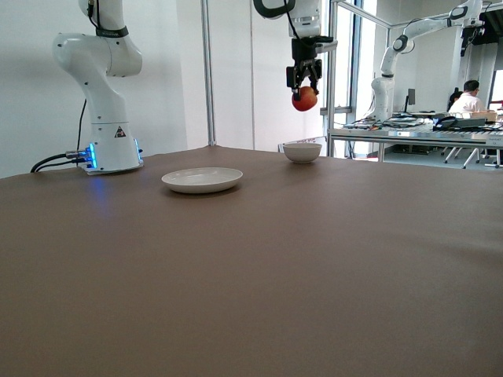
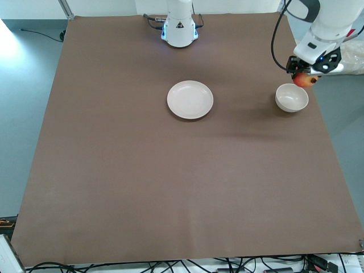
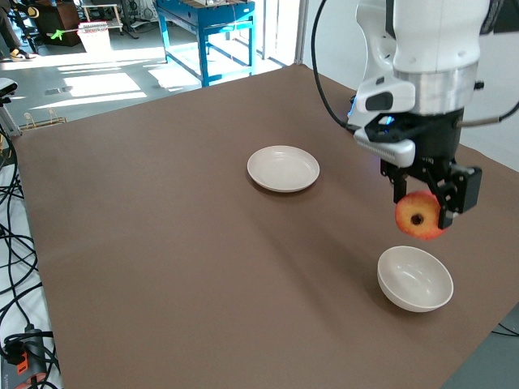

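My gripper [image 3: 422, 194] is shut on a red-yellow apple [image 3: 418, 215], held in the air at the right of the table; in the top view the apple [image 1: 305, 99] hangs above and beyond the table's surface. A white bowl [image 2: 292, 98] sits below it near the table's right edge, in the left view slightly nearer the camera than the apple. A white plate [image 2: 190, 99] lies near the middle of the upper table, to the left of the bowl.
My white arm's base [image 2: 180, 28] stands at the back edge of the brown table [image 2: 182, 182]. The front part of the table is clear. Cables [image 2: 68, 268] run along the front edge outside it.
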